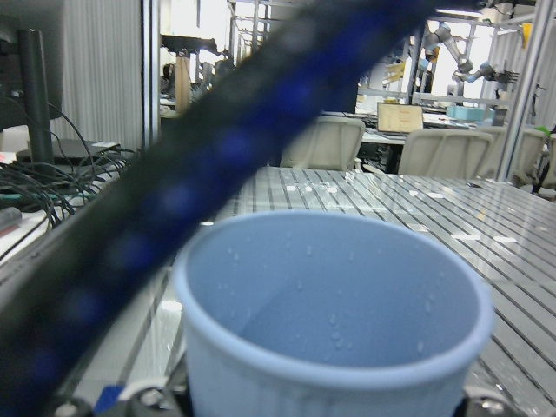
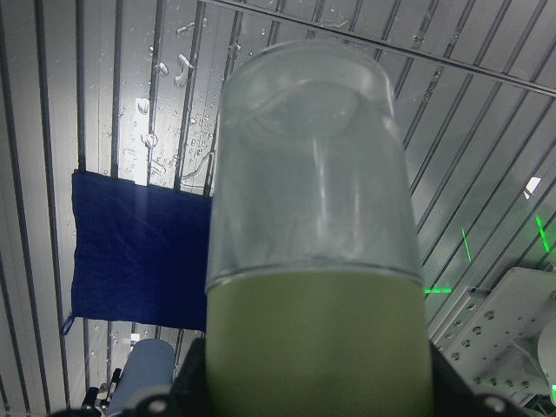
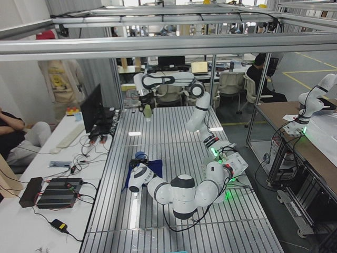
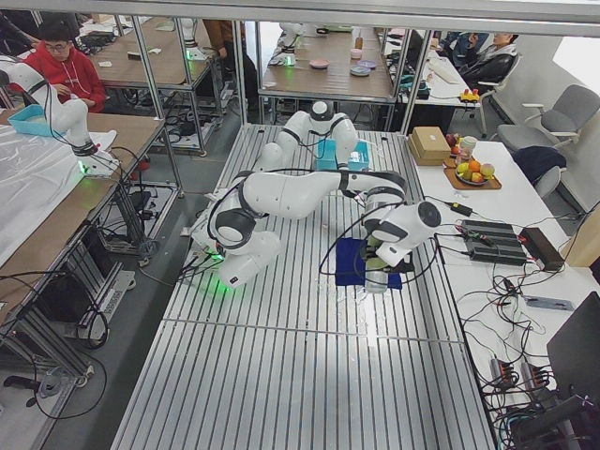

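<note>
In the right wrist view, a clear cup with a green lower band (image 2: 317,339) fills the middle; my right gripper (image 3: 146,105) is shut on it, raised over the slatted table. A light blue cup (image 1: 330,365) fills the lower left wrist view, held by my left gripper (image 3: 140,161), which is low by a dark blue cloth lying flat. A blurred dark bar crosses the left wrist view in front. Water drops show on the table beside the cloth.
The slatted metal table (image 4: 272,394) is mostly clear, with a blue bin (image 4: 328,155) at one end. A white side table (image 4: 487,187) holds monitor, cables, power units and fruit. A metal frame (image 3: 168,45) spans overhead.
</note>
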